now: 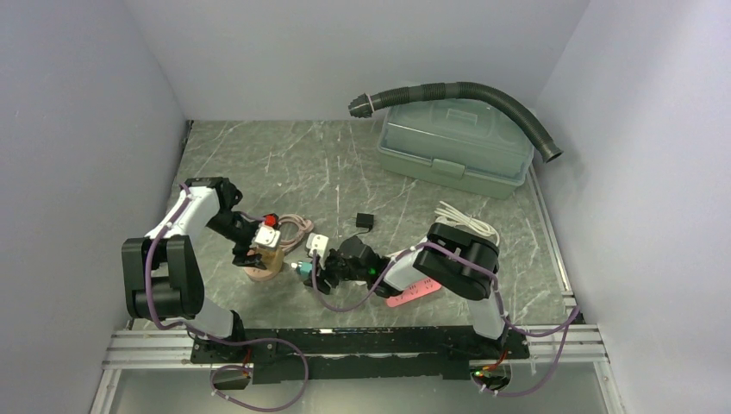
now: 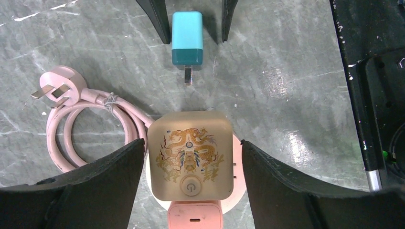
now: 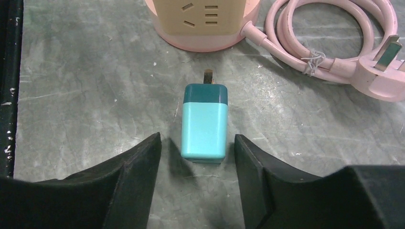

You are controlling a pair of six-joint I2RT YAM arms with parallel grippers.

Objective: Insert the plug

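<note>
A turquoise plug (image 3: 205,129) with a dark teal end lies on the grey table, its metal prong toward the gold socket tower (image 2: 190,155). My right gripper is open around the plug, with a gap on either side of it. In the left wrist view, that gripper's dark fingers (image 2: 159,21) flank the plug too. My left gripper stands open around the tower, its fingertips close to both sides without clearly gripping. The tower sits on a round pink base (image 3: 203,42); slots (image 3: 211,15) on its side face the plug, a short distance away.
A coiled pink cable (image 2: 71,129) with its own plug lies beside the tower. Under the right arm is a pink power strip (image 1: 415,291). A black adapter (image 1: 365,220), white cable (image 1: 465,222) and green toolbox (image 1: 452,147) are farther back.
</note>
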